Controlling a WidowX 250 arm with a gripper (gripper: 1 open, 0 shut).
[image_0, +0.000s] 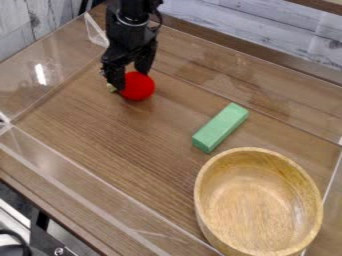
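Observation:
My black gripper (127, 62) reaches down from the top centre, open, its fingers just above and behind a red ball (135, 86) on the wooden table. A small light object, partly hidden, lies at the ball's left. To the right lies a green block (221, 127), long and tilted diagonally.
A large tan bowl (257, 200) fills the lower right. The wooden table (107, 150) is clear at the left and front. A raised wooden edge runs along the back right, and a pale panel stands at the top left.

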